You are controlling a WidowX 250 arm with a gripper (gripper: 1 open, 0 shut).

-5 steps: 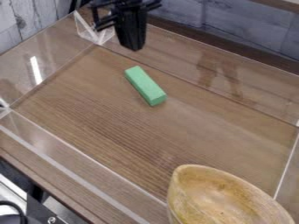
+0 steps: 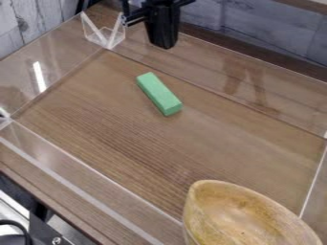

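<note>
The black gripper (image 2: 163, 29) hangs at the top centre, mostly cut off by the top edge, above the back of the wooden table (image 2: 115, 144). Whether its fingers are open or shut is too small and dark to tell. A green block (image 2: 160, 94) lies flat on the table below it, a little left of the middle.
A yellow bowl (image 2: 243, 215) stands at the front right. A grey wall (image 2: 269, 33) runs along the back. A clear plastic piece (image 2: 102, 33) is at the back left. The right and front middle of the table are otherwise clear.
The gripper has moved to the right, and a little less of it shows at the top edge. The green block and the bowl have not moved.
</note>
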